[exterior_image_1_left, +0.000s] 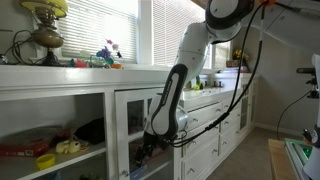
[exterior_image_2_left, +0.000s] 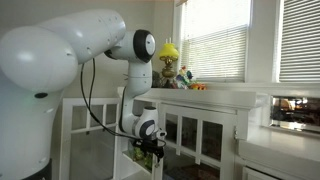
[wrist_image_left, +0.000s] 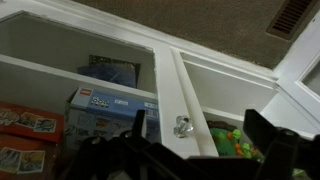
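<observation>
A white cabinet door frame with a small clear knob (wrist_image_left: 183, 127) runs through the middle of the wrist view. My gripper stands open, its dark fingers (wrist_image_left: 130, 148) apart on either side of that knob, with nothing held between them. In exterior view 1 the gripper (exterior_image_1_left: 145, 154) is low in front of the white glazed cabinet door (exterior_image_1_left: 122, 112). Exterior view 2 shows the arm reaching down to the cabinets, the gripper small there. Whether the fingers touch the door cannot be told.
Blue Lego boxes (wrist_image_left: 105, 112) and red boxes (wrist_image_left: 25, 135) lie inside the cabinet; green toys (wrist_image_left: 232, 140) are to the right. Open shelves hold a yellow cup (exterior_image_1_left: 46, 161). An oil lamp (exterior_image_1_left: 47, 30) stands on the white counter (exterior_image_1_left: 60, 75).
</observation>
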